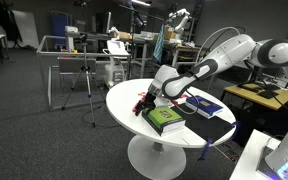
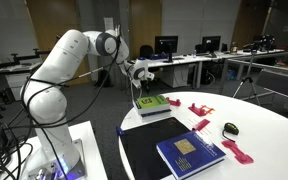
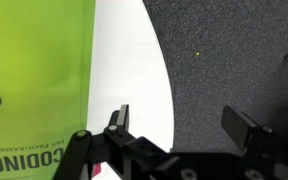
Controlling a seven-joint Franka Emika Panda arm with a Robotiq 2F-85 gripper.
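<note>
My gripper (image 1: 152,101) is low at the table's far-left side, beside the thick green book (image 1: 165,120). In the wrist view the gripper stands open, with nothing held between its fingers. One finger (image 3: 116,124) is over the white strip near the green cover (image 3: 32,85), which shows part of the word "CODING". The other finger (image 3: 241,127) is beyond the table edge, over the dark floor. A small red piece shows partly behind the gripper base. In the second exterior view, the gripper (image 2: 144,88) is behind the book (image 2: 152,105).
On the round white table (image 2: 254,113) lie a blue book (image 2: 190,154), a black mat (image 2: 149,136), several red pieces (image 2: 201,124) and a dark-and-green object (image 2: 230,131). The white tabletop's right side in the second exterior view has free room.
</note>
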